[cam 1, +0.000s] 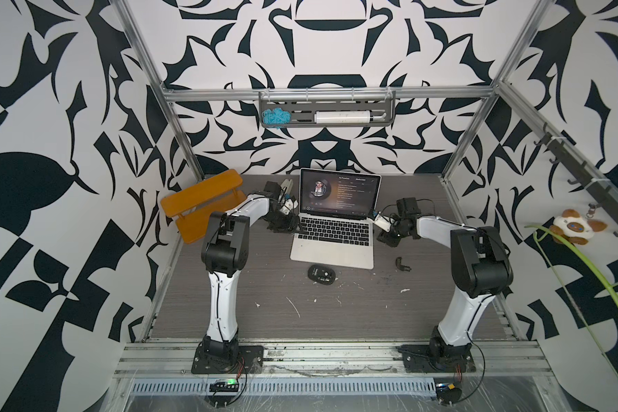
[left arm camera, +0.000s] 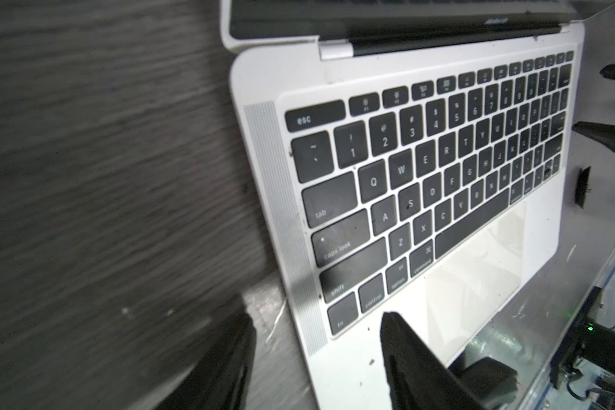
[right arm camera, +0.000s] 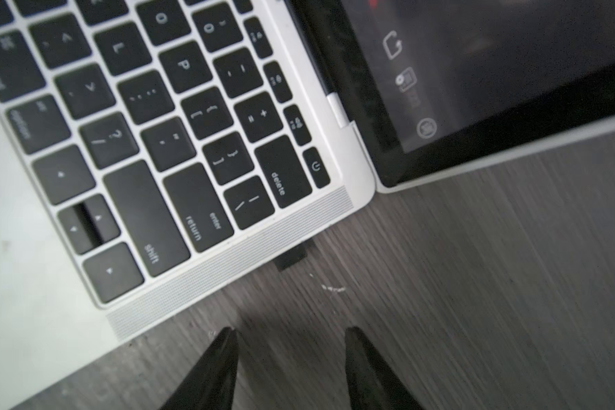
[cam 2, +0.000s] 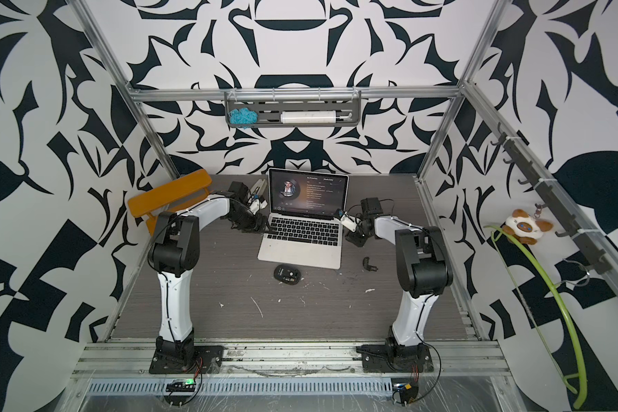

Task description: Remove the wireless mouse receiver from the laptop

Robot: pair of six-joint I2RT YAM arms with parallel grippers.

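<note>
An unfolded silver laptop (cam 1: 333, 252) stands mid-table with its screen lit. From its right edge, near the delete key, a small black receiver (right arm camera: 291, 257) sticks out in the right wrist view. My right gripper is beside that edge, fingers apart, with only bare table between the tips; the receiver lies a little beyond them. On the laptop's other side, my left gripper has its fingers spread, one tip over the table and the other over the palm rest. Nothing is held in it.
A black mouse (cam 1: 321, 274) lies in front of the laptop. To its right is a small dark curved piece (cam 1: 402, 264). An orange-brown stand (cam 1: 202, 199) occupies the back left. The front of the table is mostly clear, with some scraps.
</note>
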